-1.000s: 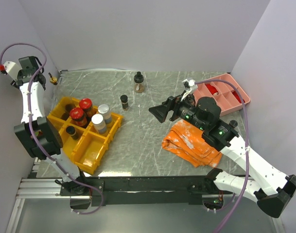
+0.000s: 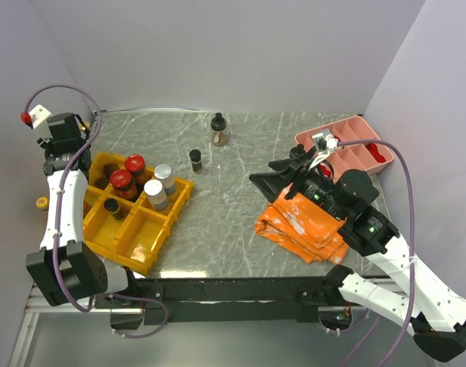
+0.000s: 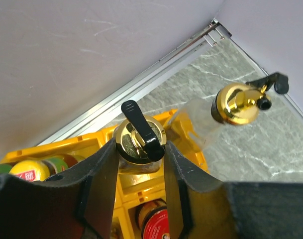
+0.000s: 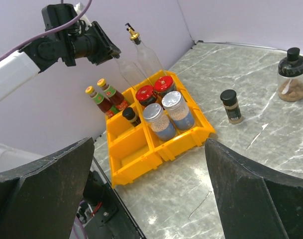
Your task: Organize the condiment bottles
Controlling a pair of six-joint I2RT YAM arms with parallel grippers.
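The yellow organizer (image 2: 141, 245) at the left holds red-lidded jars (image 4: 146, 94), silver-lidded shakers (image 4: 159, 127), sauce bottles (image 4: 104, 104) and a small black-capped bottle (image 2: 112, 210). My left gripper is shut on a gold-topped glass oil bottle (image 3: 139, 132) over the organizer's back compartments; a second oil bottle (image 3: 236, 103) stands to its right. My right gripper (image 2: 269, 174) is open and empty above the counter's right side. A small seasoning bottle (image 4: 232, 109) and a black-lidded jar (image 4: 291, 79) stand on the bare counter.
A pink divided tray (image 2: 363, 157) sits at the back right, a folded orange cloth (image 2: 294, 233) in front of it, with red items in the tray partly behind the right arm. The counter's middle (image 2: 217, 214) is clear; walls bound the left, back and right.
My left arm has moved right and toward the front from the back-left corner, over the organizer. My right arm has shifted slightly right and forward.
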